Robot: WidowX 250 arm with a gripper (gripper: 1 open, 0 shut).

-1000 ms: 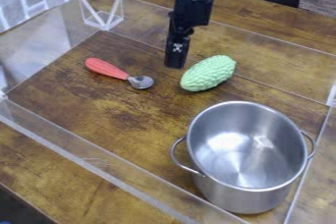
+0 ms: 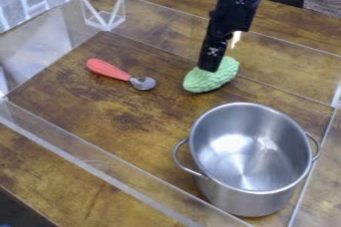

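My black gripper [image 2: 213, 57] hangs open just above the upper left end of a green bumpy oblong object [image 2: 213, 77] lying on the wooden table. A spoon [image 2: 112, 70] with a red handle lies to the left, apart from the gripper. A steel pot [image 2: 250, 161] with two handles stands at the lower right.
Clear plastic walls [image 2: 122, 172] edge the wooden work surface [image 2: 107, 131]. The lower left of the surface is bare, as is the area right of the green object.
My gripper has moved right, over the green object. The pot and spoon are unchanged.
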